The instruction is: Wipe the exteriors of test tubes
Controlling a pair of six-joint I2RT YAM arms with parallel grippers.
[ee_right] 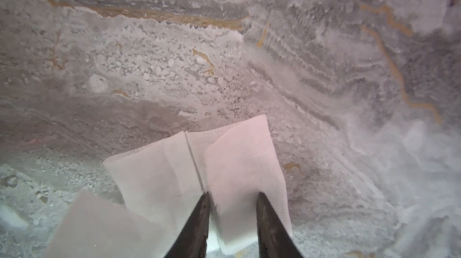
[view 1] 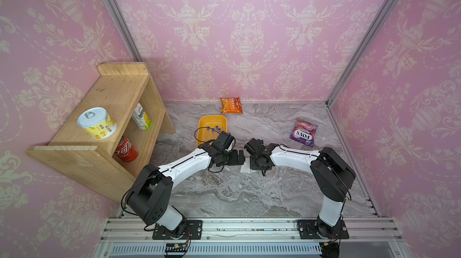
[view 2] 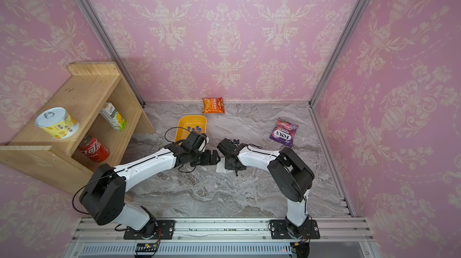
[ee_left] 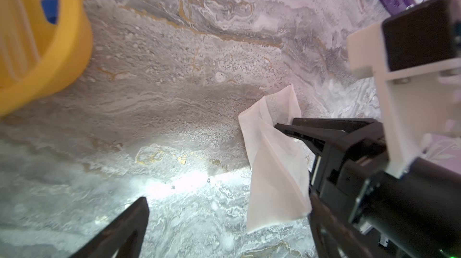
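A folded white wipe point(ee_left: 276, 171) is drawn up in loose flaps from the table in the left wrist view. My right gripper is shut on the wipe point(ee_right: 245, 181), its fingertips pinching a fold. Just left of it, my left gripper stands open, its dark fingers wide apart and nothing between them. The yellow tray point(view 1: 222, 118) behind the left arm holds several test tubes; their blue caps point(view 1: 213, 129) show, while the tube bodies are too small to make out. One cap point(ee_left: 49, 3) appears at the left wrist view's corner.
An orange snack bag point(view 1: 231, 105) lies by the back wall, and a purple Fox's bag point(view 1: 304, 132) lies at the right. The wooden shelf point(view 1: 120, 128) takes up the left side. Table space in front of the arms is clear.
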